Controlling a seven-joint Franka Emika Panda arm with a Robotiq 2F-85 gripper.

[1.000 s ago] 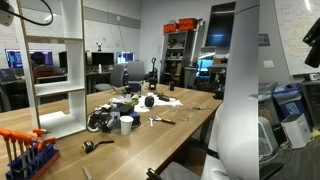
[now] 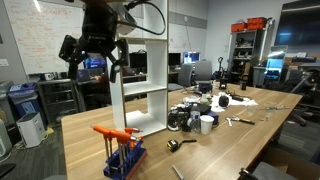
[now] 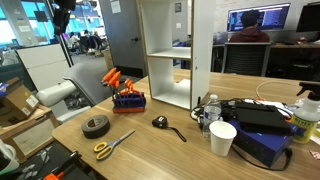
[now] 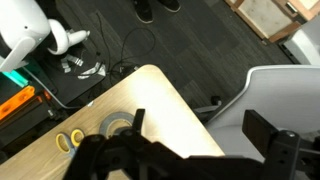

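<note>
My gripper [image 2: 92, 74] hangs high at the left in exterior view 1, above the table's end and clear of the objects. In the wrist view its black fingers [image 4: 97, 135] stand wide apart, open, and nothing shows between them. Below it lie the table corner, a dark tape roll [image 4: 117, 124] and yellow-handled scissors [image 4: 70, 140]. Exterior view 2 shows the same tape roll [image 3: 95, 126] and scissors [image 3: 112, 146] on the near left of the table. Behind them, orange-handled tools [image 3: 113, 79] stand in a blue rack [image 3: 129, 101].
A white shelf unit [image 3: 171, 84] rises behind the rack. To the right stand a white cup [image 3: 222, 138], a clear bottle [image 3: 211, 113] and a blue box [image 3: 262, 147]. A black measuring tool [image 3: 161, 122] lies mid-table. Free wood surrounds it. A grey chair [image 4: 285, 90] adjoins the table end.
Exterior view 1 has shifted since about a second ago, so the scene sits farther right now.
</note>
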